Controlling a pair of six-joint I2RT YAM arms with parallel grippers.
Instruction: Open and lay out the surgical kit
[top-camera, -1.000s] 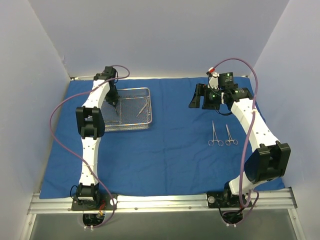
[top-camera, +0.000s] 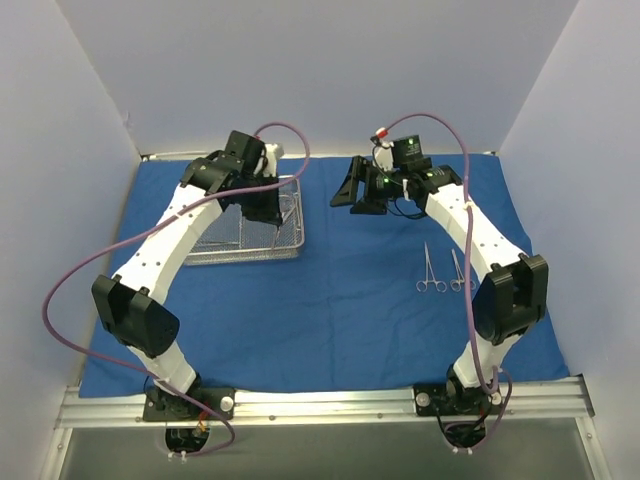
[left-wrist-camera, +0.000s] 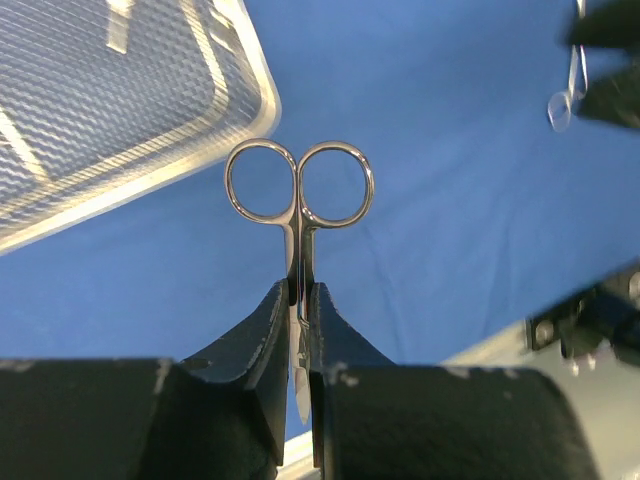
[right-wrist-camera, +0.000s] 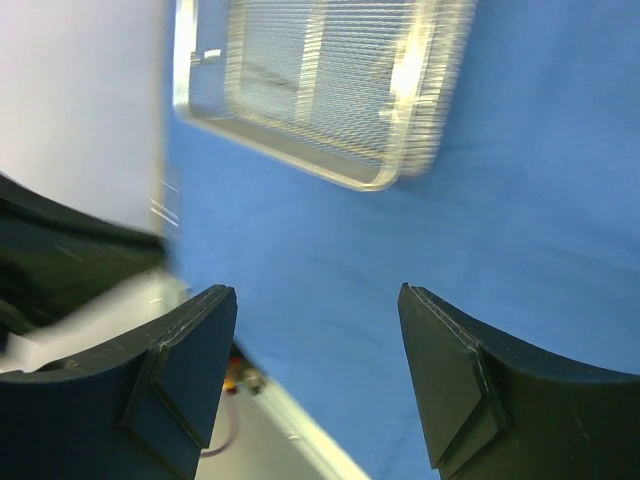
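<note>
Silver scissors (left-wrist-camera: 302, 218) are held by my left gripper, which is shut on their shank, with both finger rings pointing away from the fingers. In the top view my left gripper (top-camera: 272, 220) hangs over the right part of the mesh tray (top-camera: 303, 240). My right gripper is open and empty, in the air over the back middle of the cloth. On the right of the blue cloth lie two ring-handled instruments, one longer (top-camera: 430, 272) and one shorter (top-camera: 460, 276), side by side.
Inside the tray a thin instrument (top-camera: 289, 212) shows near the right side, partly hidden by the left gripper. Grey walls (top-camera: 570, 150) enclose the sides and back. The blue cloth (top-camera: 340, 320) is bare in the front middle.
My left gripper has swung right, from the tray's left part to its right part. My right gripper has shifted left toward the middle. The two instruments on the cloth stayed put.
</note>
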